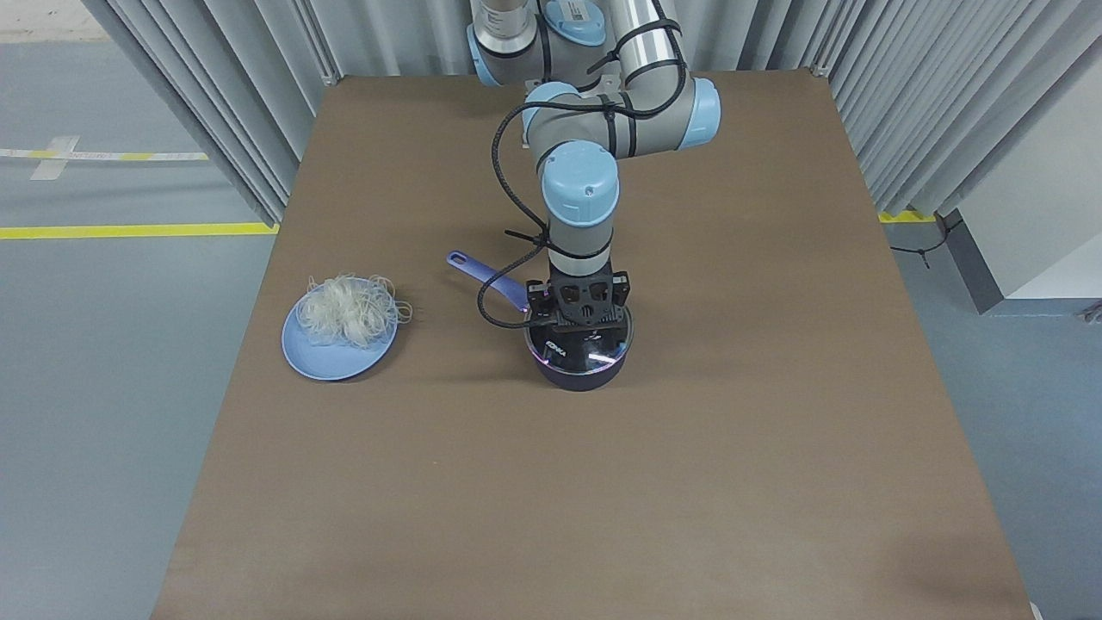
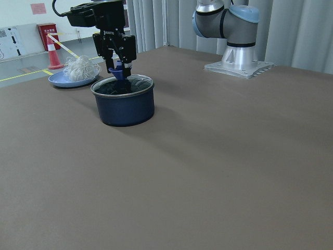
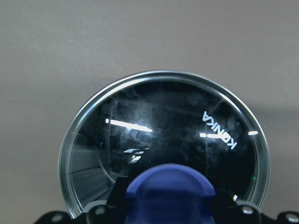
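Observation:
A dark blue pot (image 2: 123, 109) with a glass lid (image 1: 568, 356) sits mid-table, its blue handle (image 1: 475, 269) pointing back-left. My gripper (image 2: 117, 67) is down over the lid with its fingers at the blue lid knob (image 3: 169, 196). In the wrist view the knob fills the space between the fingertips at the bottom edge; whether they are closed on it I cannot tell.
A blue plate (image 1: 331, 362) heaped with pale noodle-like strands (image 1: 348, 310) lies to the left of the pot. The front and right of the brown table (image 1: 620, 496) are clear.

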